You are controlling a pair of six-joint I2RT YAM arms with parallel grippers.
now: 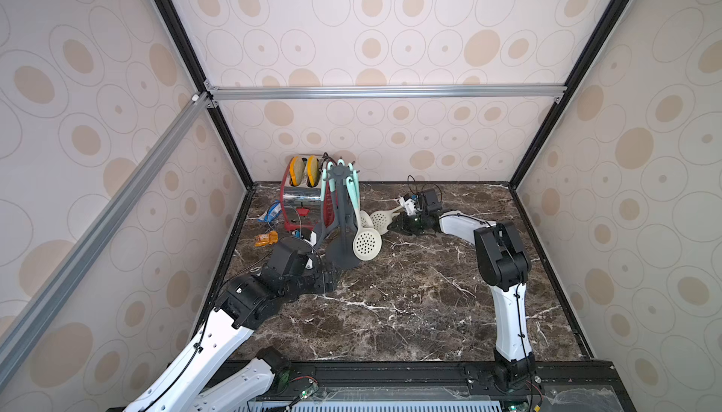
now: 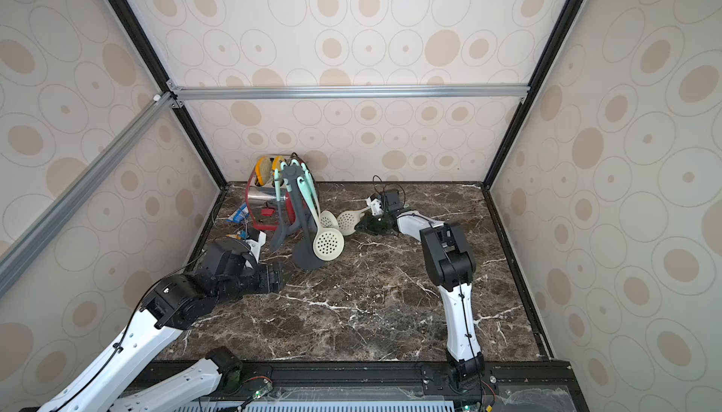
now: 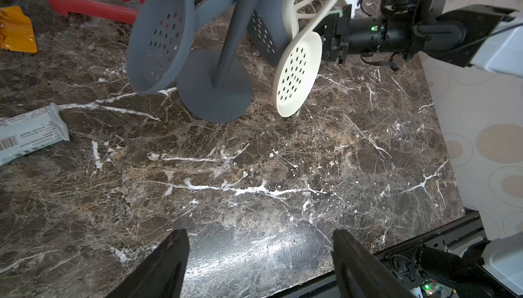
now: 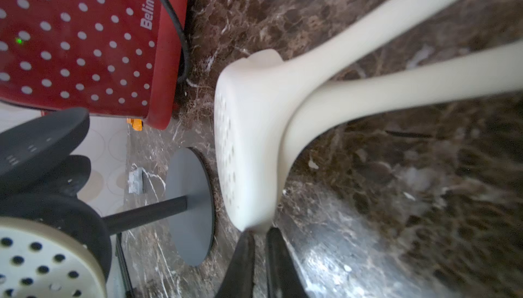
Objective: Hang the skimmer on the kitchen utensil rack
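Note:
The utensil rack stands at the back centre-left, hung with grey and white utensils, including a white skimmer with mint handle. Two more white perforated utensils lie on the marble beside it. My right gripper is low at their heads, its fingertips close together at the nearer one's edge; whether it grips is unclear. My left gripper is over the counter in front of the rack, its fingers apart, open with nothing between them.
A red appliance stands behind the rack. An orange packet and a silver wrapper lie to the left. The front and right of the counter are clear.

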